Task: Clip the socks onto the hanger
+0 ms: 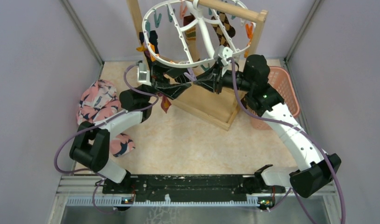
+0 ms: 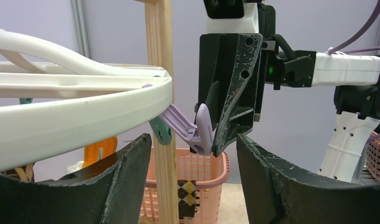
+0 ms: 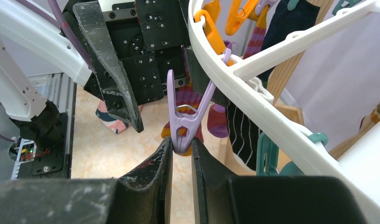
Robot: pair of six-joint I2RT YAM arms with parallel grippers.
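A lilac clip [image 3: 190, 122] hangs from the white hanger ring [image 3: 262, 105], its lower end at the fingertips of my right gripper, whose fingers are nearly together. In the left wrist view the clip [image 2: 202, 135] angles down beside the right gripper. My left gripper stands open, facing the clip from across, with no object held. In the top view both grippers meet under the front of the hanger. Socks in several colours hang behind, including a black striped sock [image 3: 237, 135] and a red-purple striped one.
A wooden frame [image 1: 260, 28] carries the hanger. A pink basket [image 1: 283, 84] stands at the right. Pink patterned fabric [image 1: 97, 100] lies at the left. The front middle of the table [image 1: 197, 149] is clear.
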